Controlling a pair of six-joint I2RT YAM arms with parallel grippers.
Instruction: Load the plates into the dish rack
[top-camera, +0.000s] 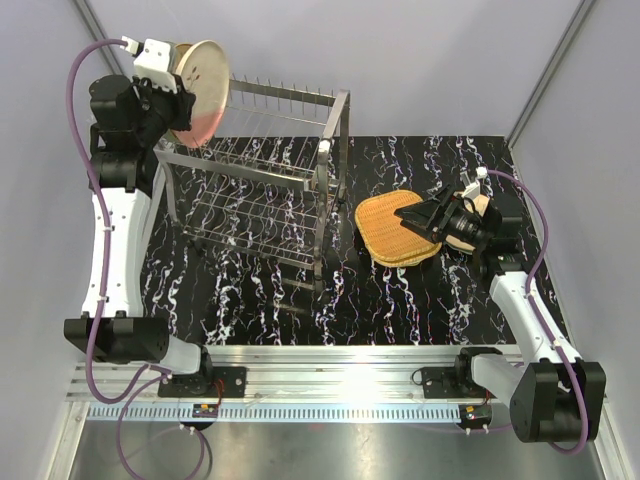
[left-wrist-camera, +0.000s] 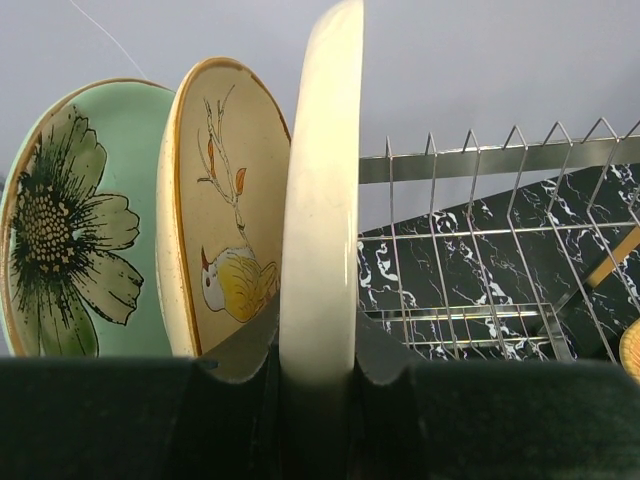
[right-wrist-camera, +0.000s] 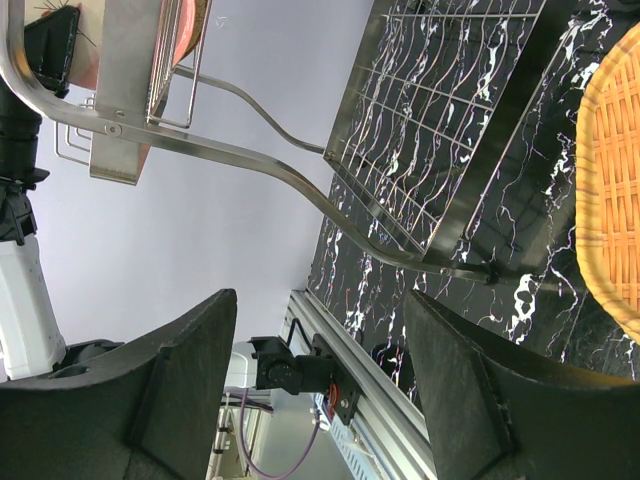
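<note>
My left gripper (top-camera: 187, 108) is shut on a cream plate (left-wrist-camera: 325, 170), seen edge-on in the left wrist view and standing upright at the left end of the dish rack (top-camera: 240, 175). Left of it stand a plate with a bird drawing (left-wrist-camera: 232, 180) and a green plate with a dark flower (left-wrist-camera: 115, 200). The held plate's lower edge is hidden, so whether it rests on the wires cannot be told. Over by the woven tray (top-camera: 385, 225), my right gripper is open, its fingers (right-wrist-camera: 195, 350) wide apart with nothing between them.
Rack wires right of the held plate are empty, and so is the lower tier. A pale round item (top-camera: 480, 206) lies partly hidden behind the right gripper. Bare marble-patterned table (top-camera: 350, 310) lies in front of the tray.
</note>
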